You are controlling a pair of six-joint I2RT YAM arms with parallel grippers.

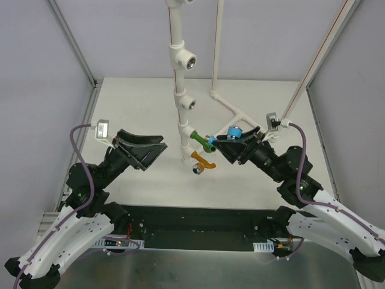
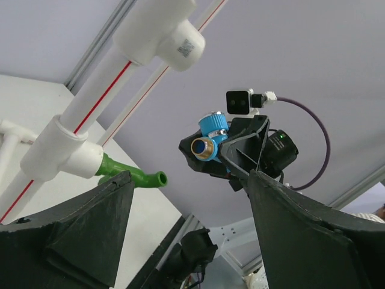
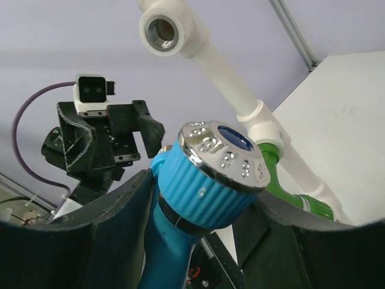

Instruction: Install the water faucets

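A blue faucet (image 1: 234,132) with a chrome-topped knob is held by my right gripper (image 1: 224,152), its brass threaded end (image 2: 203,147) facing out in the left wrist view. The white upright pipe (image 1: 178,84) has empty metal-lined sockets, an upper one (image 3: 161,33) and a middle one (image 1: 189,103). Below them, a green faucet (image 1: 201,141) sits in a socket, and an orange faucet (image 1: 204,161) is at the lowest one. My left gripper (image 1: 154,155) stands open left of the pipe, its fingers (image 2: 90,223) apart with nothing between them.
Thin white pipes (image 1: 228,107) run behind, along the white board (image 1: 138,132). A slanted pipe (image 1: 316,63) rises at the right. Grey walls close off both sides. The board left of the pipe is clear.
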